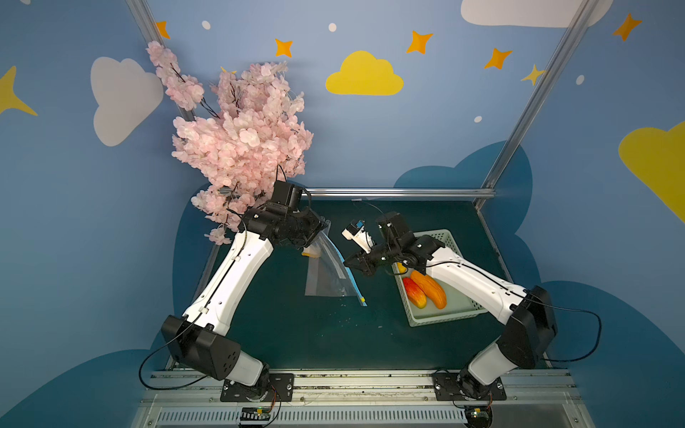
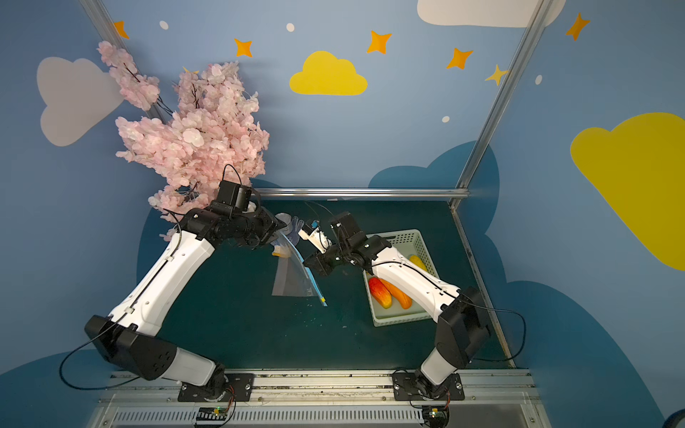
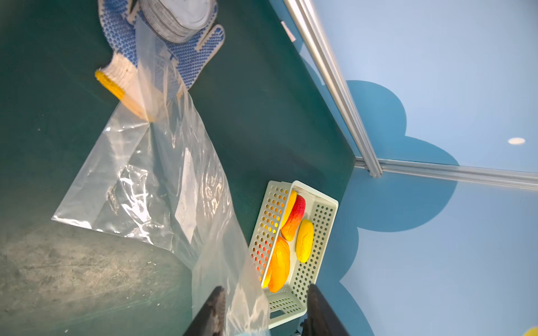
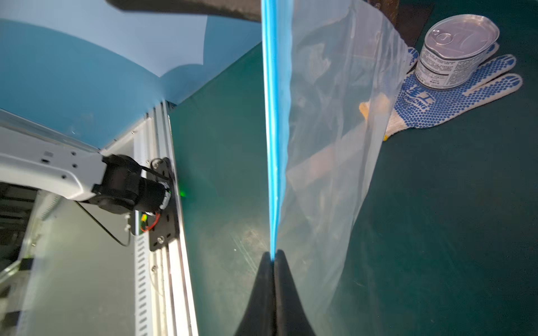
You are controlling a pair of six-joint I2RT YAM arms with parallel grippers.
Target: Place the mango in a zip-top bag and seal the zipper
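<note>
The clear zip top bag (image 1: 326,274) hangs or lies flat over the table, nothing seen inside it. Its blue zipper strip (image 4: 271,128) runs up from the right gripper, which is shut with the strip between its fingertips. In the left wrist view, my left gripper stands part open, and the bag's blue-edged mouth reaches between its fingers; whether they touch it is unclear. A red-yellow mango (image 1: 414,292) rests in the basket (image 1: 448,314) beside a longer orange fruit (image 1: 429,288).
A can (image 4: 456,53) stands on a blue-dotted work glove (image 4: 426,103), close behind the bag. The right arm passes over the basket. Pink blossoms (image 1: 242,135) crowd the left arm's far side. Front of the dark green table is clear.
</note>
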